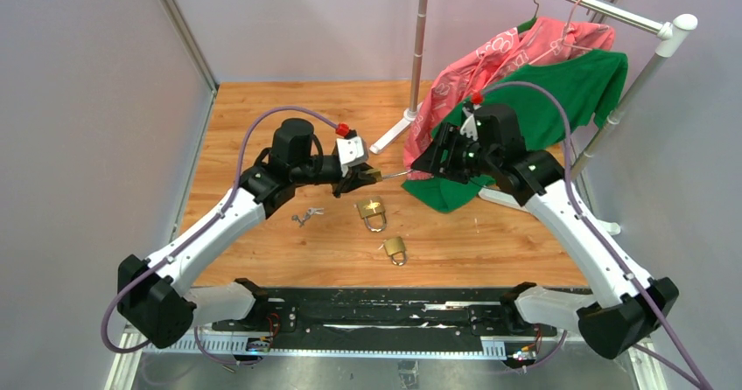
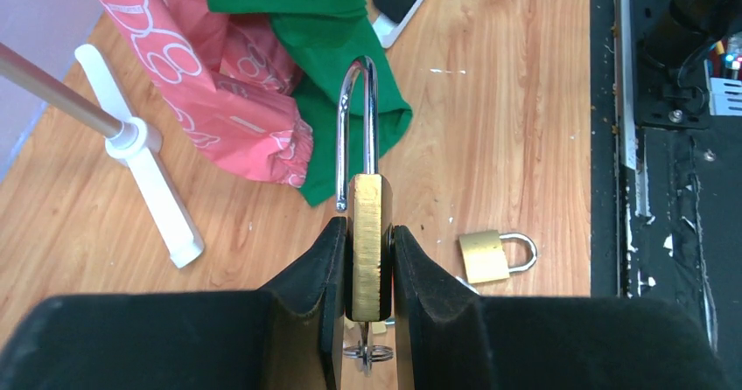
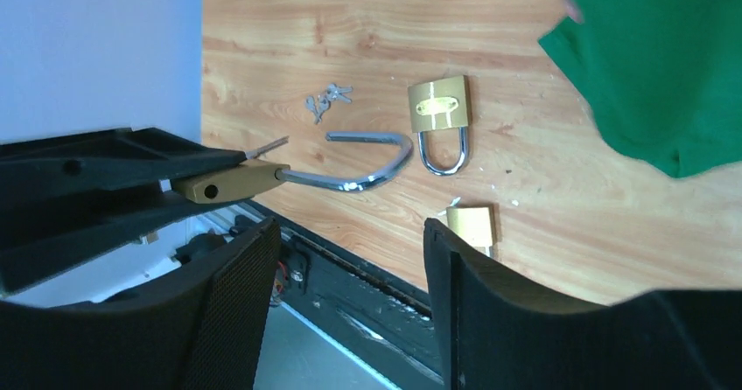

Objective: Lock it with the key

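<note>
A brass padlock [image 2: 369,246] with a long steel shackle is clamped in my shut left gripper; a key ring shows below it. The free end of the shackle stands apart from the body. In the right wrist view the same lock [image 3: 234,183] points its shackle [image 3: 350,183] toward my right gripper, which is open with nothing between its fingers. Loose keys [image 3: 328,98] lie on the wooden table [image 3: 280,49], with a larger padlock [image 3: 442,101] and a smaller one [image 3: 471,228].
A clothes rack [image 1: 416,58] with a pink garment [image 1: 464,66] and a green one [image 1: 569,93] stands at the back right, cloth resting on the table. The table's left part is clear.
</note>
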